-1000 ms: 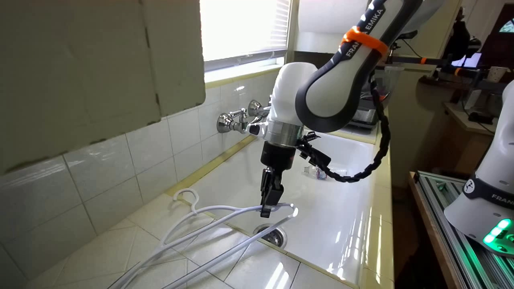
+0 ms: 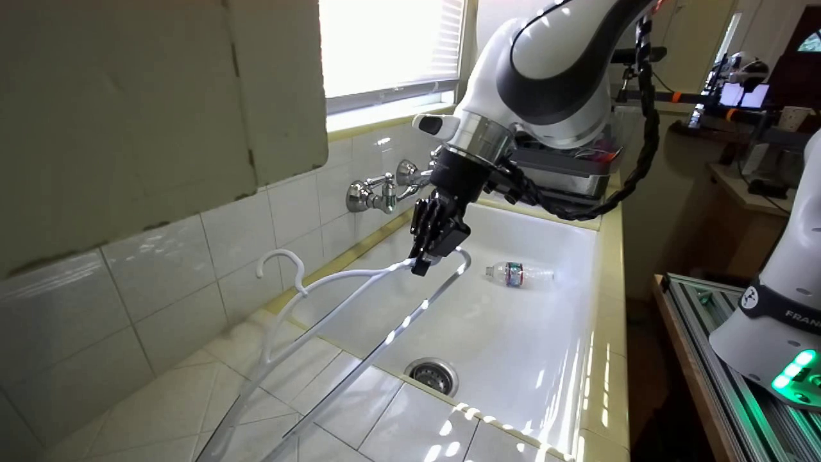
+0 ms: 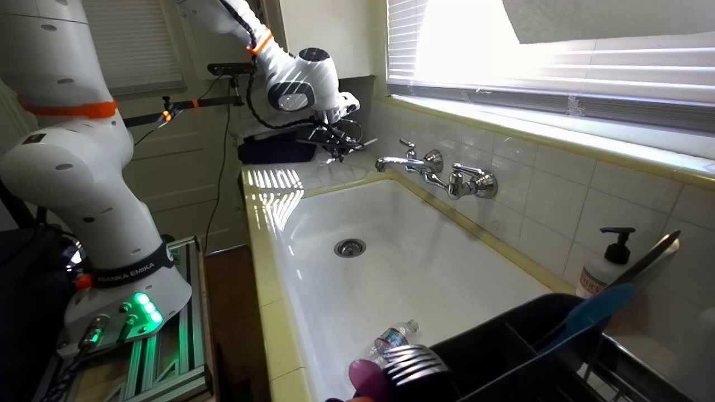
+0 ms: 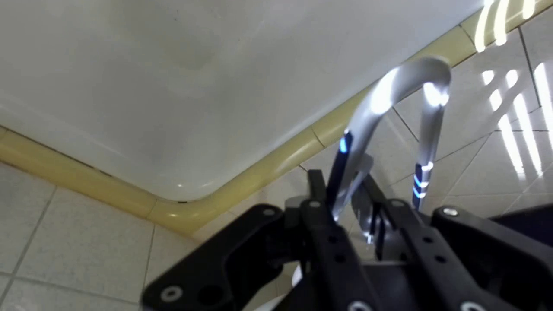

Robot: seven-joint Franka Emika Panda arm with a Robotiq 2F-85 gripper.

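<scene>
A white wire rack or hanger-like frame [image 2: 331, 324] rises from the tiled counter at the left end of the sink, with a hook [image 2: 281, 258] at its upper side. My gripper [image 2: 423, 263] is shut on one of its rods near the raised, bent end, above the sink basin in exterior view 1. Up close in the wrist view, the rod's bend [image 4: 409, 77] sticks out past the black fingers [image 4: 316, 199] of my gripper. Exterior view 2 shows the gripper [image 3: 342, 155] small at the far counter, where the frame is hard to make out.
A white sink [image 3: 402, 268] holds a clear plastic bottle [image 2: 519, 274]; its drain [image 2: 432, 376] is uncovered. Chrome taps [image 3: 456, 177] project from the tiled wall. At the near end in exterior view 2 stand a black utensil holder [image 3: 516, 348] and a soap bottle [image 3: 606, 261].
My gripper has risen and tilted, lifting the gripped end of the white frame higher above the sink. The hook has come up and shifted left with it.
</scene>
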